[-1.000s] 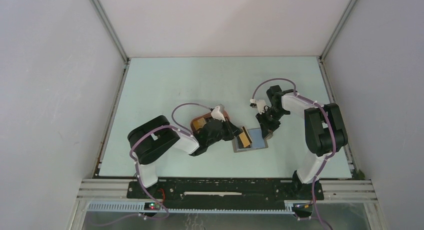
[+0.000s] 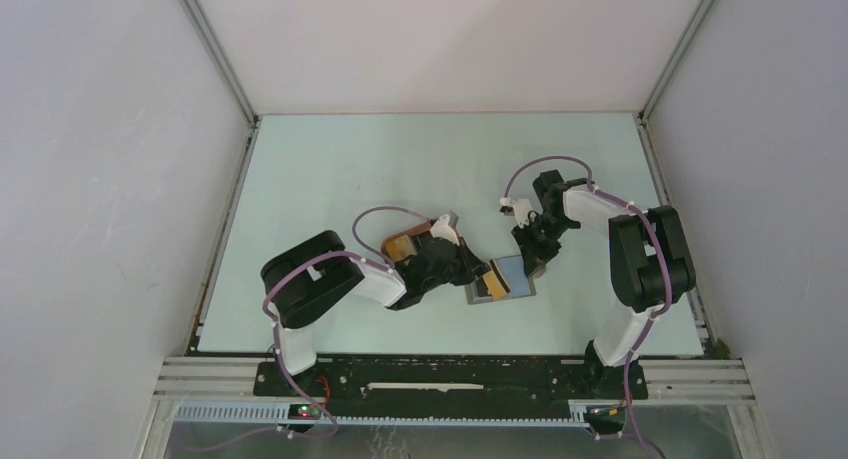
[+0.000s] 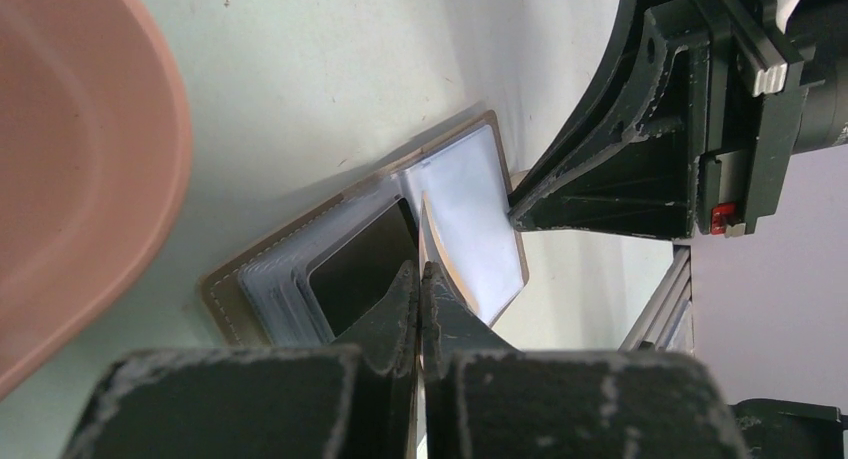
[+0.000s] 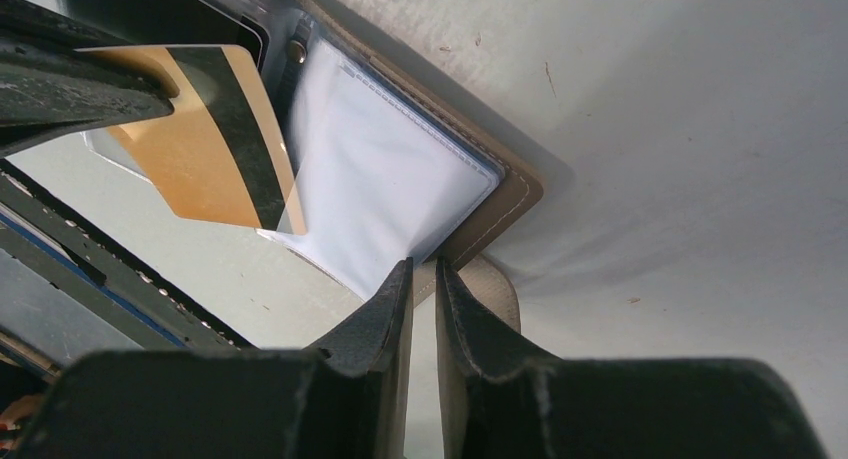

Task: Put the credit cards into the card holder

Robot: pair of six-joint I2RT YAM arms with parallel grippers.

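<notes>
The open card holder lies on the table with clear sleeves and a dark pocket. My left gripper is shut on an orange card with a black stripe, held edge-on in the left wrist view, tilted over the holder's sleeves. My right gripper is shut on the holder's edge at its right end, where a beige flap shows behind the fingertips.
A pink bowl with more cards in it stands just left of the holder, partly under the left arm in the top view. The back of the table is clear.
My left gripper has moved slightly right and down in the top view with the orange card, across the holder. My right gripper has stayed in place.
</notes>
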